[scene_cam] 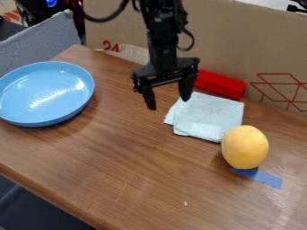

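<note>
My black gripper [168,95] hangs open over the middle back of the wooden table, just left of and above a folded pale blue cloth [206,119], with nothing visible between its fingers. A red block [220,83] lies behind the gripper, along the back. A yellow oval object [245,147] sits at the right, in front of the cloth. A blue plate [46,90] rests on the left.
A cardboard barrier [246,49] runs along the back. A grey fabric item [36,40] is at the back left. Blue tape [267,179] lies by the yellow object. The front middle of the table [132,171] is clear.
</note>
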